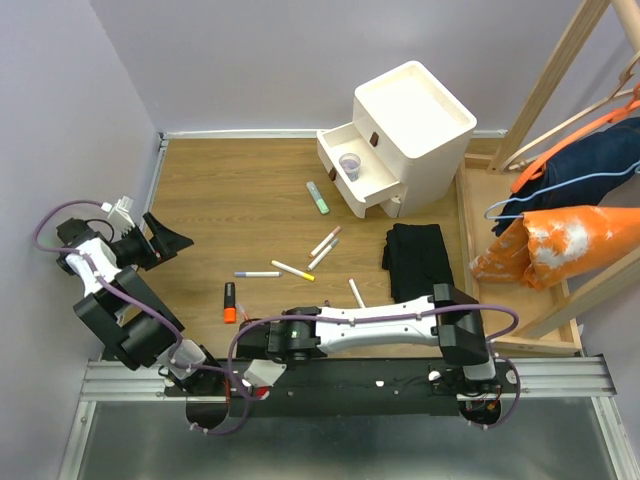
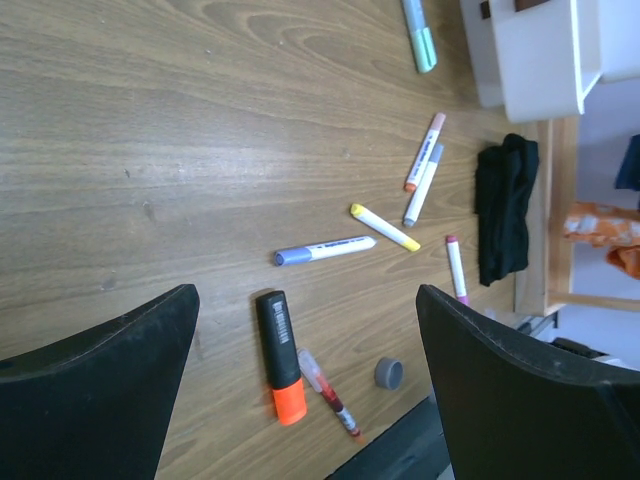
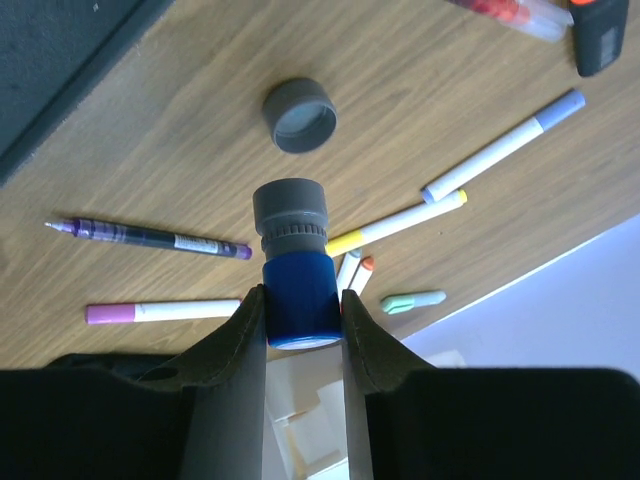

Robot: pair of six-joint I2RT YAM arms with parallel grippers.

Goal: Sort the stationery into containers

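Observation:
My right gripper is shut on a blue and grey tube (image 3: 297,262), its grey end pointing away from the fingers. Below it on the table lies a loose grey cap (image 3: 300,115). On the wood are a blue-ended marker (image 1: 257,274), a yellow marker (image 1: 293,271), a black and orange tool (image 1: 229,302), a red pen (image 2: 328,392), a purple pen (image 3: 150,237), a pink-ended marker (image 3: 165,311) and a green marker (image 1: 318,197). At the far left, my left gripper (image 1: 172,238) stands open and empty.
A white drawer unit (image 1: 415,100) has its drawer (image 1: 378,183) pulled out, with a clear cup (image 1: 350,165) inside. Black folded cloth (image 1: 417,262) lies right of the markers. A wooden rack with hung clothes fills the right side. The table's back left is bare.

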